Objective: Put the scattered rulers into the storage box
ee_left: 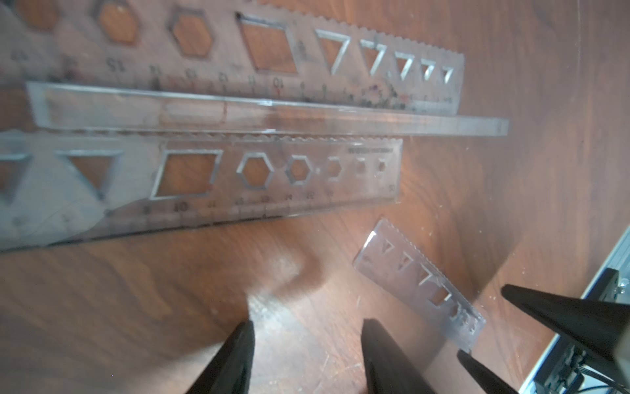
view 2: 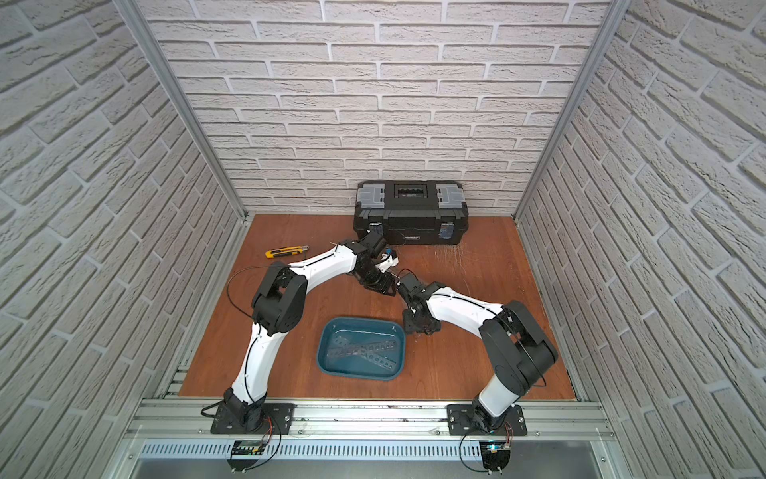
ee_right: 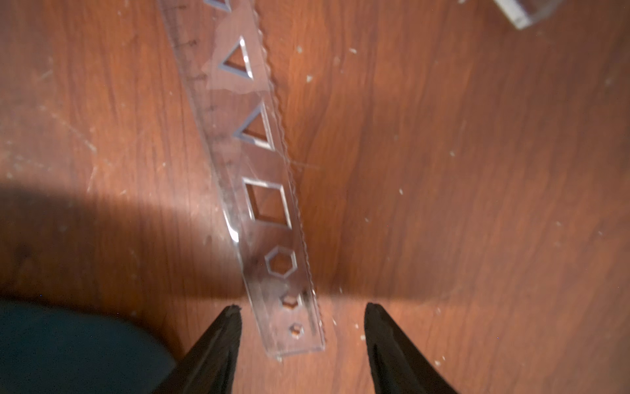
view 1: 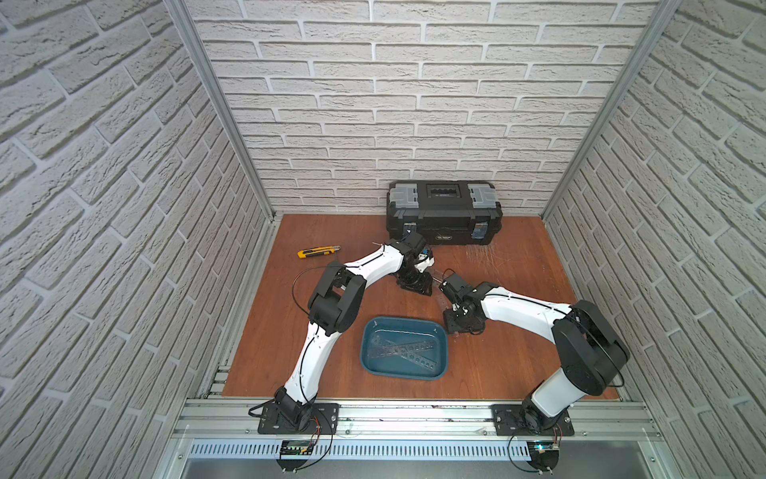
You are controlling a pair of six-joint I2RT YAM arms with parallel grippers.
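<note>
The blue storage box (view 1: 381, 318) stands at the front of the table with clear rulers (view 1: 423, 346) crossed on its floor. In the left wrist view, two clear stencil rulers (ee_left: 292, 205) lie side by side with a narrow clear bar (ee_left: 420, 122) along them. My left gripper is part open, apart from them, nothing between its fingers. A single clear ruler (ee_right: 269, 203) lies on the wood in the right wrist view. My right gripper stands open with its fingers on either side of that ruler's near end.
At the back stands a black toolbox (view 1: 443, 215). A yellow cutter (view 1: 318, 251) lies at the far left. The two grippers are close together mid-table. Right of the box, a clear ruler lies on the table (view 1: 494, 367).
</note>
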